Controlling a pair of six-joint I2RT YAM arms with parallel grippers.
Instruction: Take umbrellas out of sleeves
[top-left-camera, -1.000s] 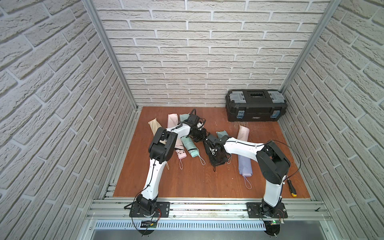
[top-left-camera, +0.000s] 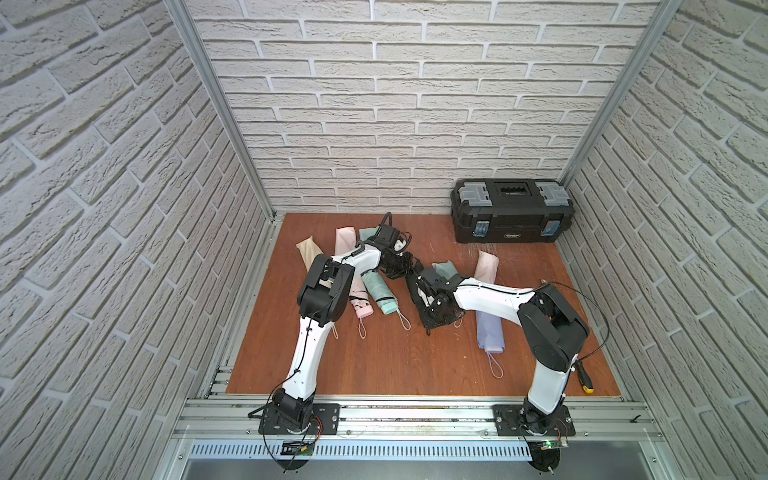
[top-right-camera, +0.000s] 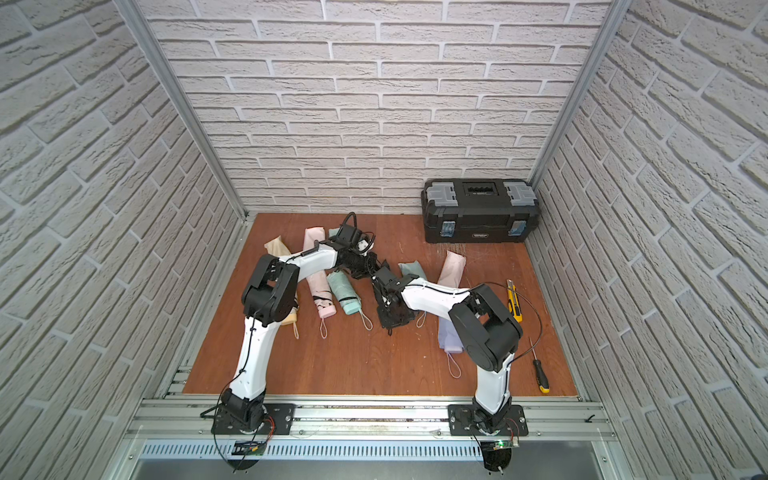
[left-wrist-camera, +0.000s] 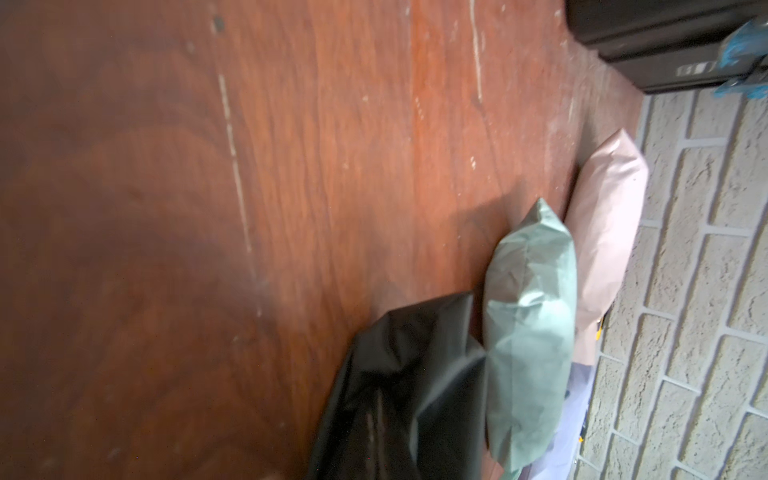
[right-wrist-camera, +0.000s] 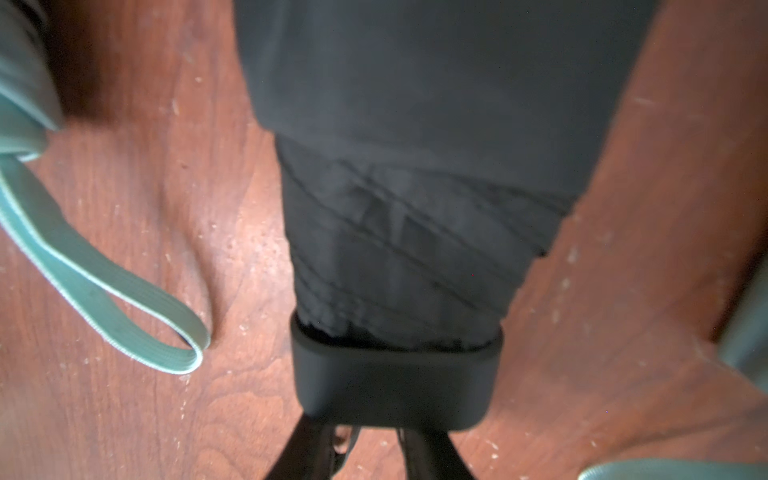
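Note:
A black umbrella (right-wrist-camera: 400, 240) lies mid-table, its sleeve (right-wrist-camera: 440, 80) covering the upper part, the lower folds and cap bare. My right gripper is at the cap end, fingers apart by the strap; whether they touch the cap is unclear. My left gripper (top-left-camera: 404, 268) is at the far end of the black sleeve; its fingertips are hidden in its wrist view, which shows the sleeve (left-wrist-camera: 400, 392). Sleeved umbrellas in cream (top-left-camera: 308, 249), pink (top-left-camera: 360, 300), mint (top-left-camera: 376, 284), teal (left-wrist-camera: 528, 336) and pink-lilac (top-left-camera: 489, 328) lie either side.
A black toolbox (top-left-camera: 512, 212) stands at the back right. A yellow knife (top-right-camera: 513, 300) and screwdriver (top-right-camera: 541, 376) lie at the right edge, near a loose cable. The front middle of the table (top-left-camera: 384, 368) is clear.
My left gripper has shifted slightly up toward the back. My right arm has moved a little, its elbow further right; the black umbrella's end moved slightly.

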